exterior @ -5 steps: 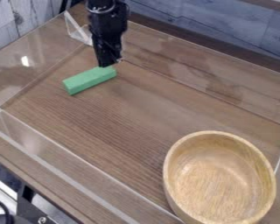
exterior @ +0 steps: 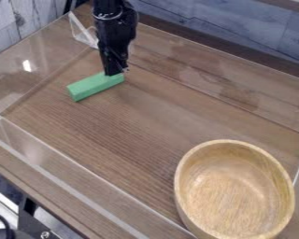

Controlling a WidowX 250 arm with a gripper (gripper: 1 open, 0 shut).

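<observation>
A green rectangular block [exterior: 92, 88] lies flat on the wooden surface in the upper left. The black gripper [exterior: 112, 67] hangs just above and behind the block's right end. Whether it is open or shut, and whether it touches the block, is unclear at this size.
A round wooden bowl [exterior: 234, 191] sits at the lower right. The middle and upper right of the wooden surface [exterior: 177, 112] are clear. Walls border the top left and top right, and the surface's front edge runs along the lower left.
</observation>
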